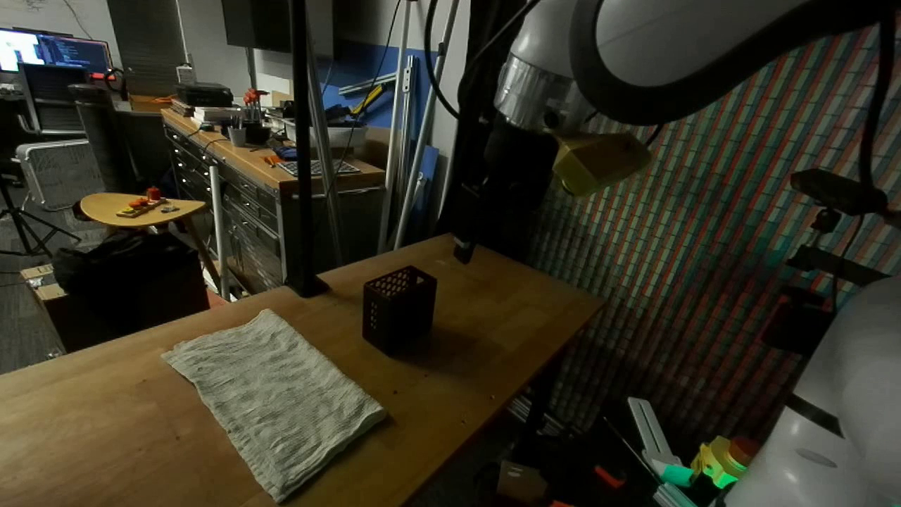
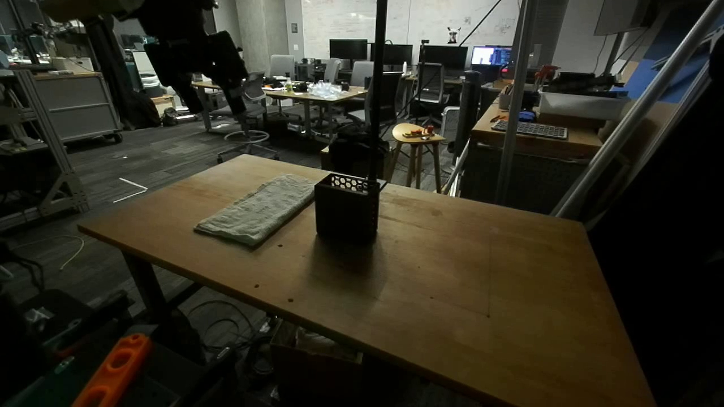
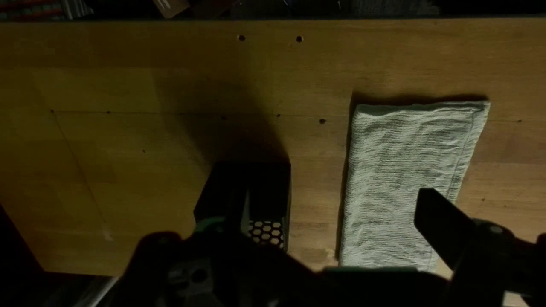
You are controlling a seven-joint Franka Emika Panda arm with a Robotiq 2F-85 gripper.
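A black holder with a honeycomb pattern (image 1: 399, 311) stands upright on the wooden table. Beside it, a pale grey-green cloth (image 1: 279, 398) lies flat and folded. Well above the tabletop, my gripper (image 2: 215, 108) is open, its two dark fingers apart with nothing between them. From the wrist, the fingers (image 3: 332, 199) show wide apart, one finger overlapping the holder (image 3: 266, 192) and the other overlapping the cloth (image 3: 404, 163). Part of the holder is hidden behind the gripper there. Darkness makes the gripper's outline hard to follow in exterior view 1.
Bare tabletop (image 2: 468, 271) stretches to one side of the holder. A thin black post (image 1: 299, 152) rises at the table's edge, close to the holder and cloth. Metal poles and a drawer cabinet (image 1: 245, 198) stand beyond the table.
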